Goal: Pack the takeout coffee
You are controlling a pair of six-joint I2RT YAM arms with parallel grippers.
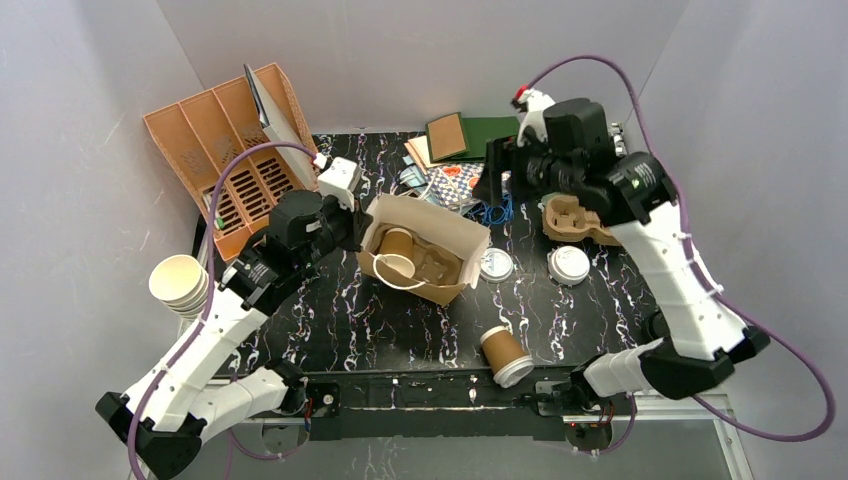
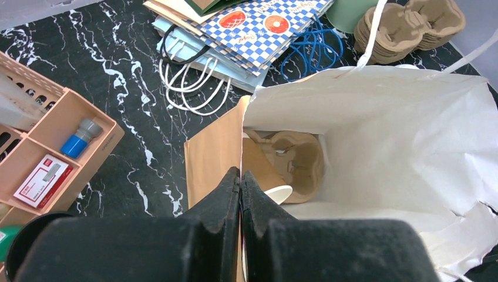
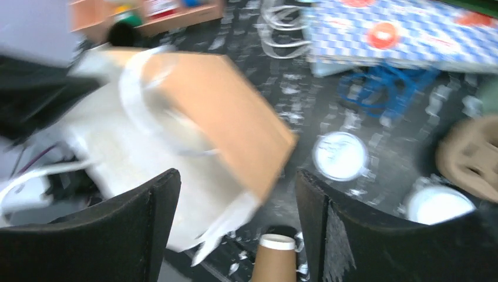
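An open kraft paper bag (image 1: pixel 447 237) stands upright in the middle with a brown cup (image 1: pixel 396 245) and a moulded carrier (image 2: pixel 296 164) inside. My left gripper (image 1: pixel 356 230) is shut on the bag's rim (image 2: pixel 242 111), as the left wrist view shows. My right gripper (image 1: pixel 490 165) is above, right of the bag, part open with nothing between its fingers; the right wrist view is blurred. A lidded cup (image 1: pixel 503 350) lies on its side at the front. Lids (image 1: pixel 496 263) (image 1: pixel 568 263) lie right of the bag.
Stacked carriers (image 1: pixel 572 222) are at right, paper sheets and cords (image 1: pixel 456 180) at the back, an orange organizer (image 1: pixel 200 140) at left, and stacked cups (image 1: pixel 178 282) at far left. The front left is clear.
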